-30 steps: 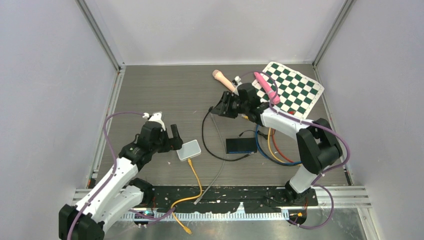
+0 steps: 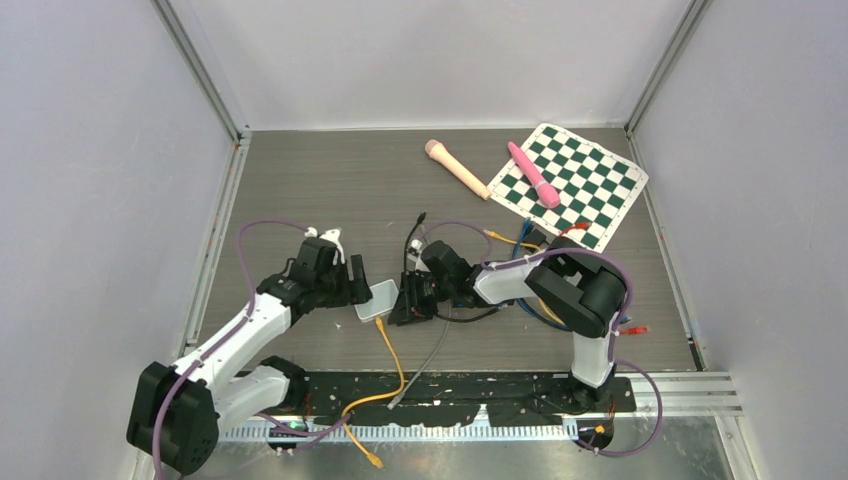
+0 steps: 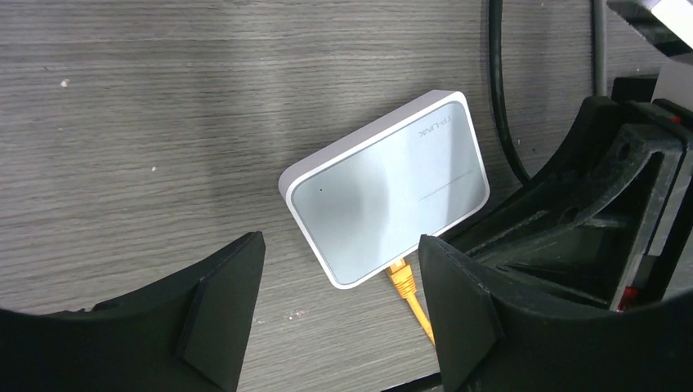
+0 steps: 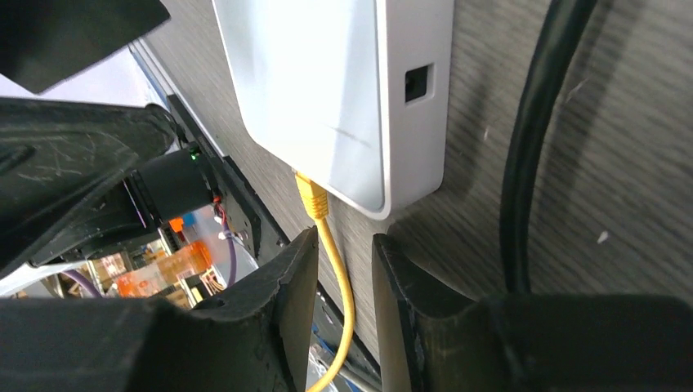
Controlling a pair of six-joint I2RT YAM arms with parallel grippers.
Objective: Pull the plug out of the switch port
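The white switch (image 2: 379,300) lies flat on the table, its TP-LINK top (image 3: 384,192) facing up. A yellow plug (image 4: 312,196) sits at the switch's near edge, its cable (image 2: 391,351) running toward the table's front. My left gripper is part open just left of the switch, whose body shows beyond the gap between its fingers. On the other side, my right gripper is close to the switch's right near corner. Its fingers stand a little apart, and the yellow cable shows beyond the gap. Contact with the plug is not visible.
A black cable (image 4: 531,139) curves along the table right of the switch. A grey cable (image 2: 432,352) runs toward the front edge. Behind lie a checkered board (image 2: 620,180), a pink object (image 2: 533,175) and a beige one (image 2: 457,168). The table's back left is clear.
My right gripper has swung from the back middle toward the front left, down to the switch. The left one has shifted slightly right and forward. Switch and yellow cable look unmoved.
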